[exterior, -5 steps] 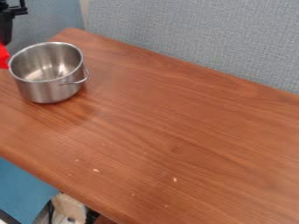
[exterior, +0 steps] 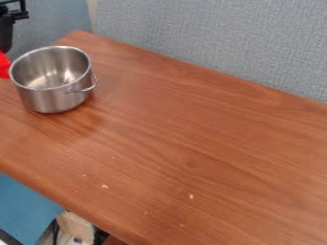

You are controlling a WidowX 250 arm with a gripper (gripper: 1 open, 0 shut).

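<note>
A stainless steel pot (exterior: 54, 91) with a side handle stands upright on the wooden table (exterior: 192, 153), at its left part. At the left edge of the view, just left of and behind the pot, the dark gripper (exterior: 4, 48) is only partly visible, with a red object (exterior: 4, 65) below it, also cut off by the frame. Whether the fingers are closed on the red object cannot be made out.
Most of the table to the right of the pot is bare, apart from a few small crumbs. A grey padded wall runs along the back. Beyond the near left edge are a blue surface and some cables.
</note>
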